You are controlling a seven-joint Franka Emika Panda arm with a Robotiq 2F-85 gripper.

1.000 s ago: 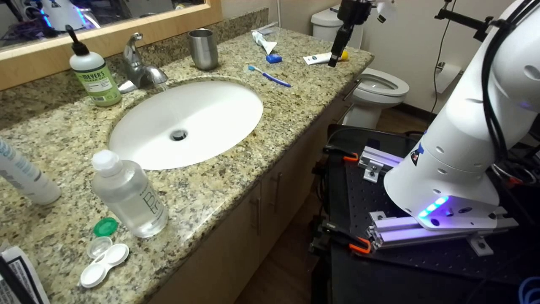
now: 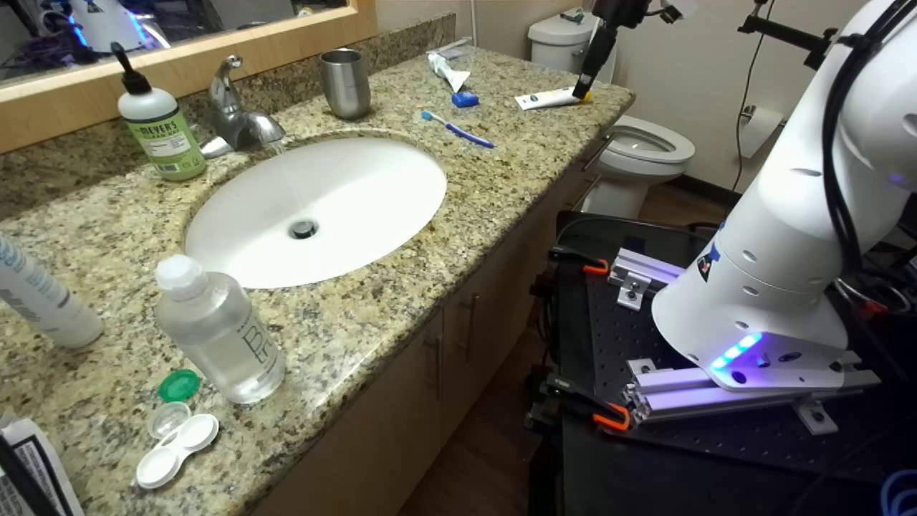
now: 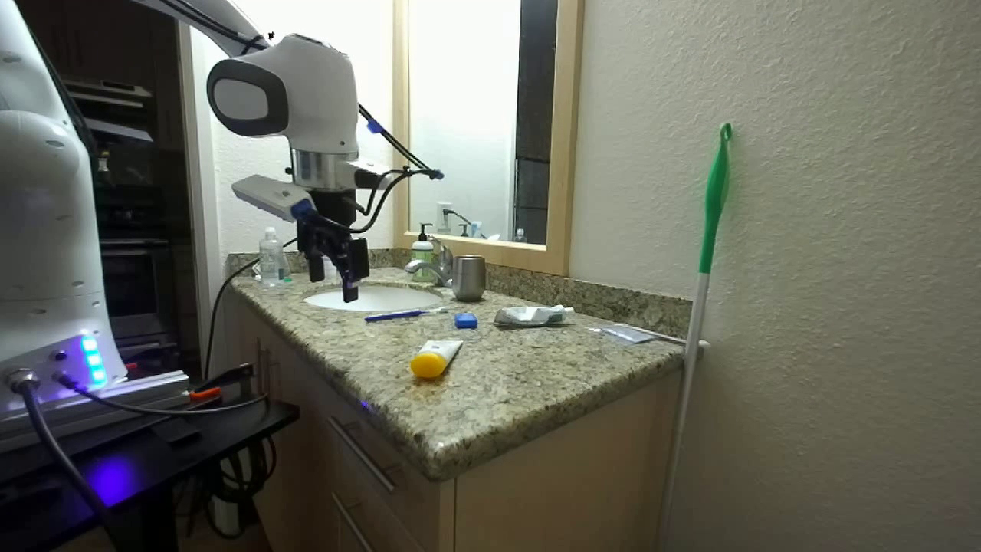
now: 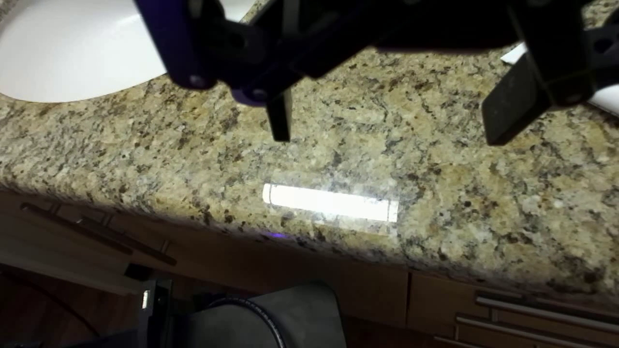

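Observation:
My gripper [image 3: 333,285] hangs above the counter near its front edge, fingers apart and nothing between the fingers. The wrist view looks past both fingertips [image 4: 281,124] onto bare granite. A white tube with a yellow cap [image 3: 436,357] lies on the counter, apart from the gripper and nearer the counter's end. In exterior view 1 a dark finger [image 2: 593,64] overlaps this tube [image 2: 546,99] and hides part of its cap. Beyond the right finger, part of a white object [image 4: 608,97] shows, too cut off to identify surely.
A blue toothbrush [image 2: 468,134], a small blue box [image 2: 465,99], a crumpled tube [image 3: 533,316] and a metal cup [image 2: 345,84] lie or stand around. The sink [image 2: 378,193], soap bottle [image 2: 162,129] and clear bottle [image 2: 225,331] are farther along. Granite by the front edge is clear.
In exterior view 1 my gripper has shifted right and slightly up, from the tube's body to over its cap end. The objects on the counter have not moved.

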